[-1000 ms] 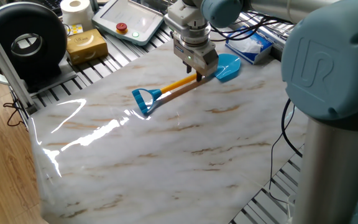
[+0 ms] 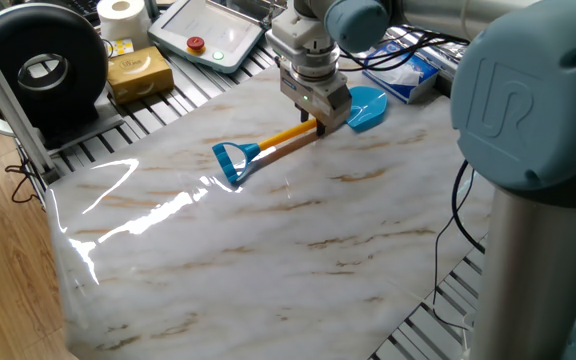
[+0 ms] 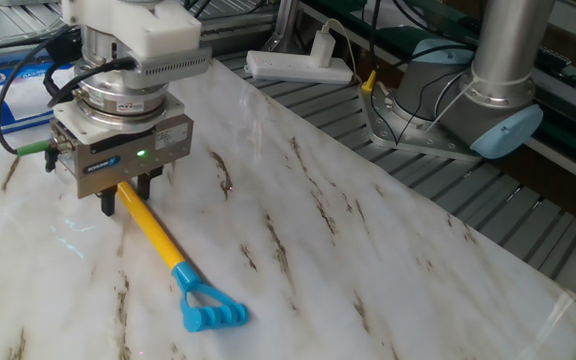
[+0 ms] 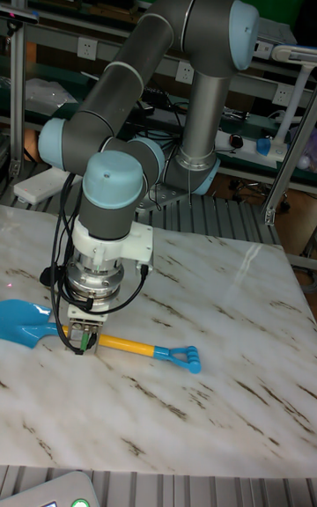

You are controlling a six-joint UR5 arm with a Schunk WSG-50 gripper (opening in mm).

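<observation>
A toy shovel with a yellow shaft (image 3: 153, 225), a blue D-shaped grip (image 2: 236, 160) and a blue blade (image 2: 368, 108) lies across the marbled table. My gripper (image 2: 313, 122) points down over the shaft near its blade end. In exterior view 2 the dark fingers (image 3: 108, 202) stand apart on either side of the shaft, with a gap showing, so the gripper looks open around it. The arm hides part of the shaft in exterior view 3, where the blade (image 4: 23, 322) sticks out to the left.
A blue-and-white packet (image 2: 403, 75) lies close behind the blade. Along the far edge are a yellow box (image 2: 139, 75), a control pendant (image 2: 208, 32) and a black spool (image 2: 38, 70). Most of the tabletop (image 2: 228, 270) towards the front is bare.
My gripper has come down slightly over the shaft since one second ago. The shovel lies in the same place.
</observation>
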